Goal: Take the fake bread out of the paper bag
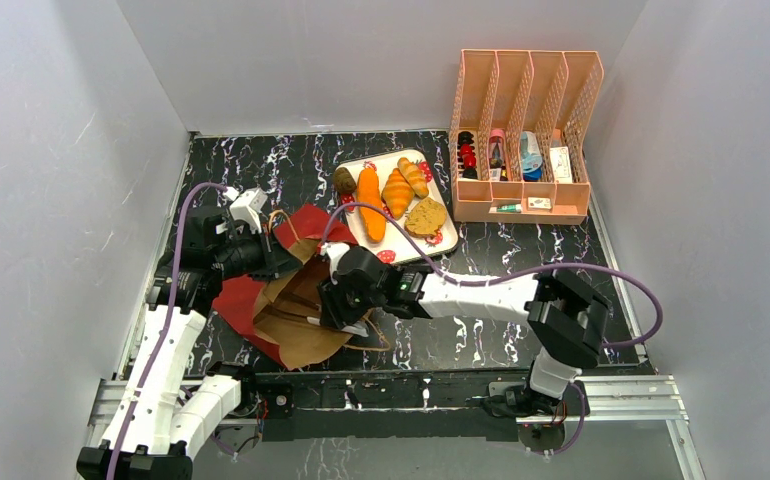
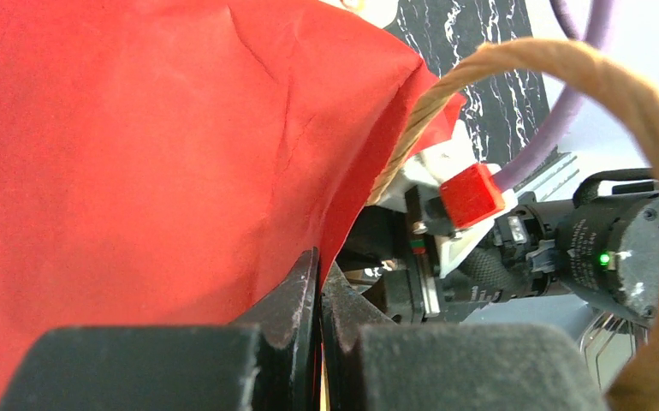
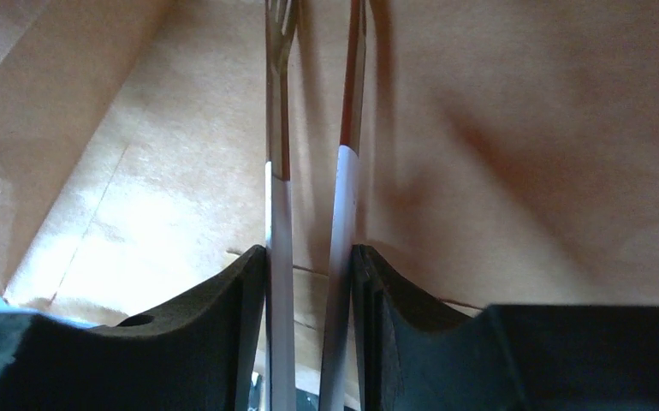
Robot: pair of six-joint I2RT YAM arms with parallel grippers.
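The red paper bag (image 1: 236, 300) with brown lining lies open on its side at the left of the counter. My left gripper is shut at the bag's upper edge by its rope handle (image 2: 651, 128), red paper at its fingertips. My right gripper is inside the bag, part open, its fingers close to two long thin utensil-like strips (image 3: 343, 188) with white and metallic parts over the brown paper; whether it grips them I cannot tell. No bread shows inside the bag in the right wrist view.
A white tray (image 1: 386, 245) with several bread pieces stands behind the bag. An orange divided organiser (image 1: 521, 210) with small items is at the back right. The counter right of the bag is free beneath my right arm.
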